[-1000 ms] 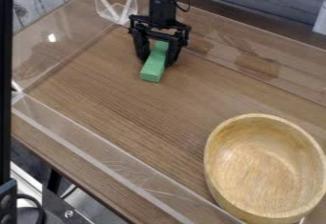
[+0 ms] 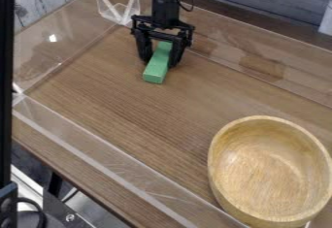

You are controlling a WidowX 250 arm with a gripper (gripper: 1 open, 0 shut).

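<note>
At the top centre of the view, the black robot arm reaches down to the wooden table, its gripper (image 2: pixel 161 45) around the upper part of a green block (image 2: pixel 157 69). The block's lower part shows below the dark fingers. Whether the fingers are closed on it or only beside it is too small to tell.
A large pale wooden bowl (image 2: pixel 266 169) stands at the front right. The middle and left of the wooden table (image 2: pixel 123 135) are mostly clear. Clear plastic lies along the left edge and near the top left, and black cables show at the bottom left corner.
</note>
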